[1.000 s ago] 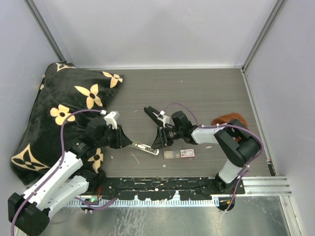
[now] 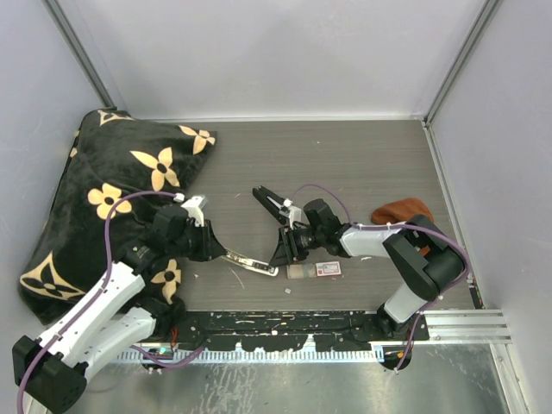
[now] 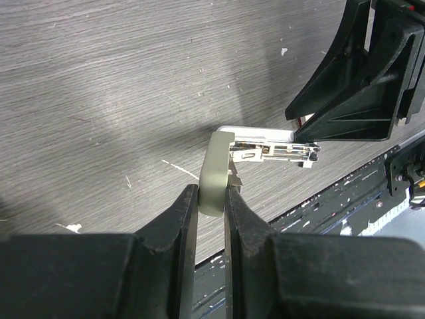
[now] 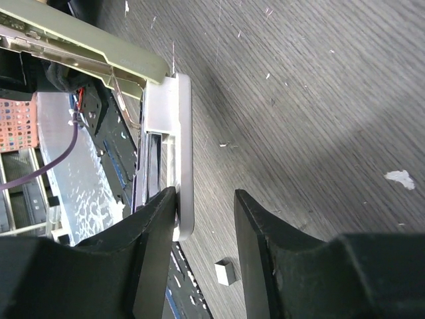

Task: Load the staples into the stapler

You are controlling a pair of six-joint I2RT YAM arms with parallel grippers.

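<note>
The opened stapler (image 2: pixel 250 262) stretches between my two grippers, its metal channel exposed. In the left wrist view, my left gripper is shut on the stapler's olive-green part (image 3: pixel 216 166); the white base (image 3: pixel 259 134) extends beyond it. My right gripper is open, with nothing gripped. One of its fingers (image 4: pixel 158 222) overlaps the end of the white base (image 4: pixel 184 146) in the right wrist view, close against it; whether they touch I cannot tell. A small grey block, perhaps a piece of staples (image 4: pixel 225 272), lies on the table.
A box with a red and white label (image 2: pixel 328 269) lies below the right arm. Behind the right gripper is a black object (image 2: pixel 269 200); a brown item (image 2: pixel 403 210) sits far right. A dark flowered cushion (image 2: pixel 121 198) fills the left. The back middle is clear.
My right gripper has shifted slightly right and toward the front edge. The stapler's free end has swung a little toward the front. The left arm is almost still.
</note>
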